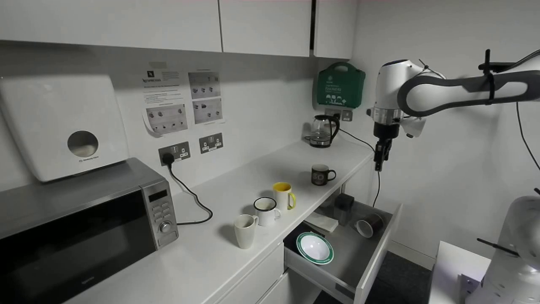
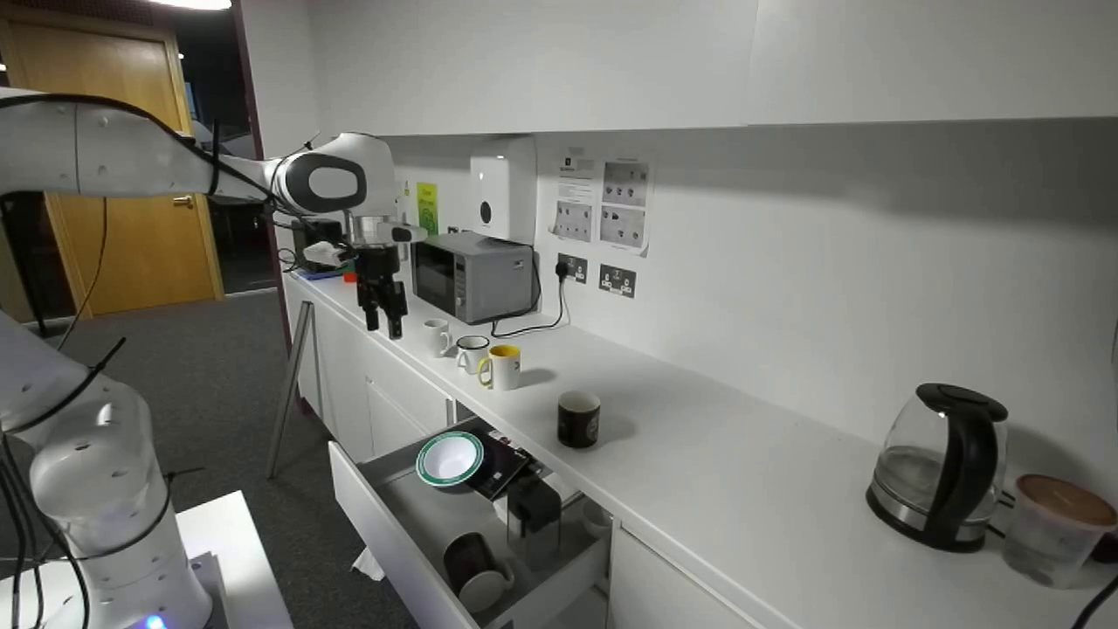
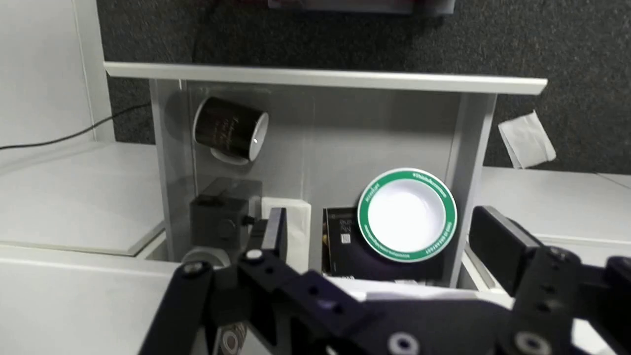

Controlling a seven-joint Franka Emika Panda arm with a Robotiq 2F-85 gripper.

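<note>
My gripper is open, its two fingers (image 3: 503, 242) wide apart and nothing between them. In exterior view 1 the gripper (image 1: 381, 161) hangs in the air, above the level of the open drawer (image 1: 349, 248). Inside the drawer, a white bowl with a green rim (image 3: 408, 216) lies on a black box or booklet (image 3: 349, 248). A dark mug (image 3: 227, 130) rests on its side near the drawer's front corner. On the counter stand a tall white mug (image 1: 245, 233), a white mug with a black rim (image 1: 265, 215), a yellow-lined mug (image 1: 283, 197) and a black mug (image 1: 319, 175).
A glass kettle (image 2: 933, 472) stands on the counter beside a lidded tub (image 2: 1059, 535). The microwave (image 1: 86, 228) takes up the other end. In the drawer are also a dark box-like item (image 3: 222, 216) and a white flat item (image 3: 298, 230). The drawer's middle is bare.
</note>
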